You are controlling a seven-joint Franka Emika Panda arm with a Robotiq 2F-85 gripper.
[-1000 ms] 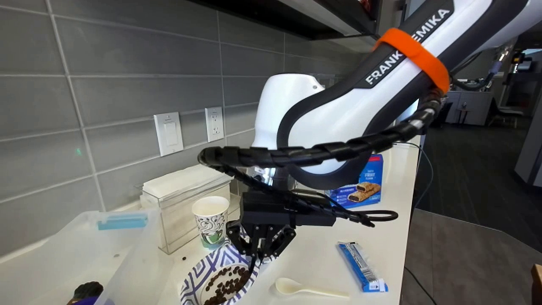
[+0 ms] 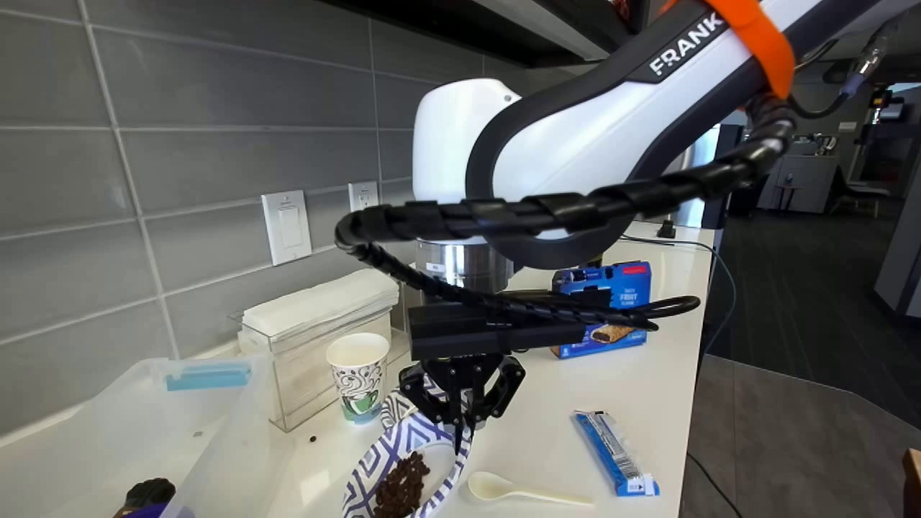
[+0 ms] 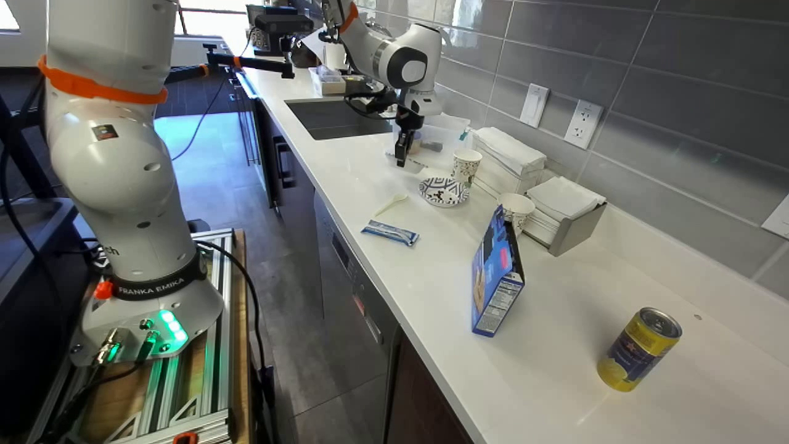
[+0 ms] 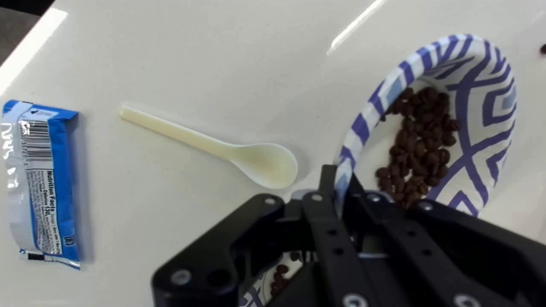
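Observation:
A paper bowl with a blue-and-white pattern (image 2: 440,496) is tilted, its rim pinched by my gripper (image 2: 461,436). The wrist view shows the fingers (image 4: 327,179) shut on that rim of the patterned bowl (image 4: 486,123). Dark brown beans (image 4: 422,148) lie bunched inside it. Under the gripper, part of a second patterned bowl (image 4: 251,296) with beans shows; my fingers hide most of it. Exterior view 2 shows this other bowl (image 3: 463,193) upright on the counter, near my gripper (image 3: 401,156).
A cream spoon (image 4: 266,163) and blue wrapped bar (image 4: 61,189) lie nearby. A paper cup (image 2: 358,371), napkin holder (image 2: 319,354) and clear bin (image 2: 224,440) stand along the wall side. Farther along are a blue box (image 3: 492,274) and can (image 3: 637,348). Open counter surrounds the spoon.
My gripper has moved rightward in exterior view 1, carrying the bowl's rim. The bowl is now more steeply tilted, and its beans, spread out before, are bunched together.

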